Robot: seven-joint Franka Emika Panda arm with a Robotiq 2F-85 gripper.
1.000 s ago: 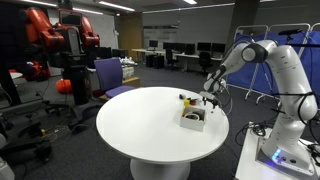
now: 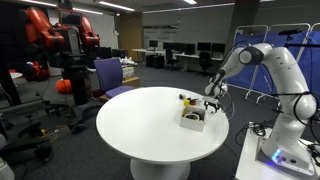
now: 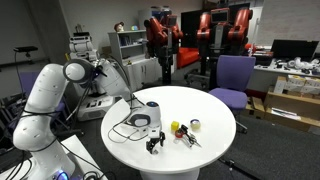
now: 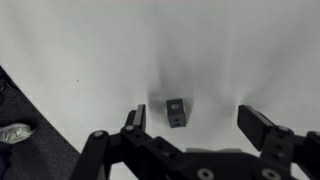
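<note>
A small dark block (image 4: 176, 112) lies on the white round table (image 4: 90, 60), seen in the wrist view between my spread fingers and somewhat nearer the left one. My gripper is open above it, pointing down, with nothing held. In exterior view 1 the gripper (image 2: 211, 103) is low over the table's right side, just beyond an open box (image 2: 193, 118). From the other side, exterior view 2 shows the gripper (image 3: 154, 139) close to the tabletop. The block is too small to make out clearly in the exterior views.
A yellow object (image 3: 175, 126) and a small round container (image 3: 195, 124) stand on the table near the arm, with other small things between them. A dark cable curves across the tabletop by the arm. The left half of the table in exterior view 1 is bare.
Over the last second the arm has come down slightly, bringing my gripper lower toward the tabletop. The box and the other things on the table look unmoved.
</note>
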